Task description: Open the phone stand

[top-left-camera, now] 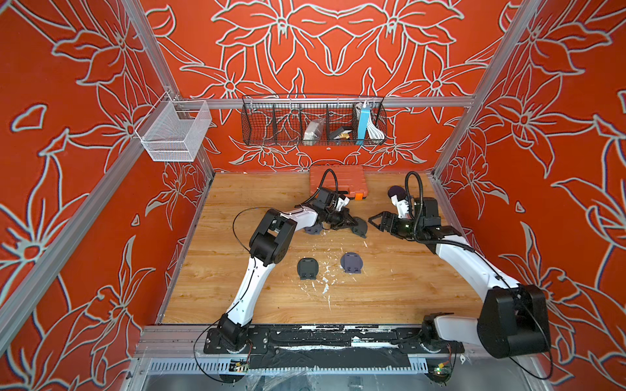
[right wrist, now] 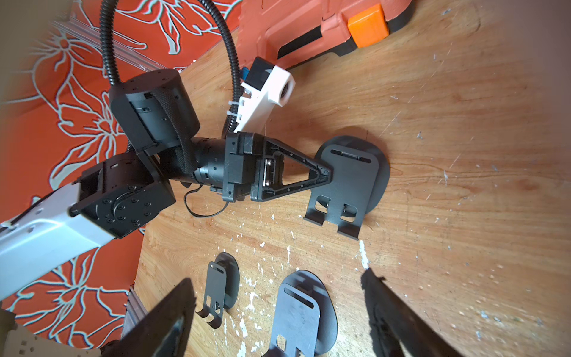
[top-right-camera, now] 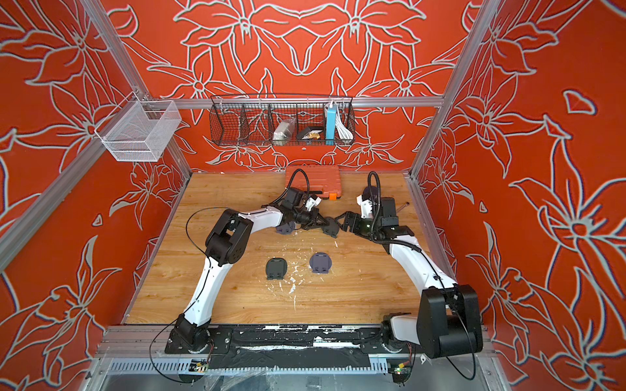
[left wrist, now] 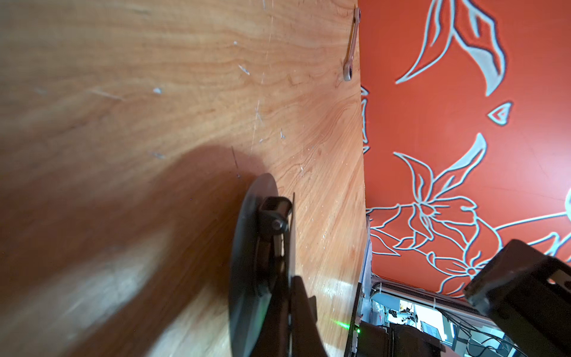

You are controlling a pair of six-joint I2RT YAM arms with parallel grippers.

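Note:
A dark grey phone stand (right wrist: 351, 184) with a round base and a slotted, hooked plate sits mid-table. My left gripper is shut on the edge of its plate (left wrist: 289, 238), which appears edge-on in the left wrist view. The round base (left wrist: 252, 261) is beside the plate in that view, a hinge (left wrist: 274, 215) between them. From the right wrist view, the left fingertips (right wrist: 324, 173) meet the plate's side. Off to the right, my right gripper (top-left-camera: 377, 221) stands open and empty, apart from the stand.
Two more stands, one dark grey (top-left-camera: 307, 268) and one purplish (top-left-camera: 351, 262), lie nearer the front. Another (top-left-camera: 313, 228) is partly under the left arm. An orange case (top-left-camera: 339, 179) occupies the back. A wrench (left wrist: 351, 47) lies by the table edge. Front corners are bare.

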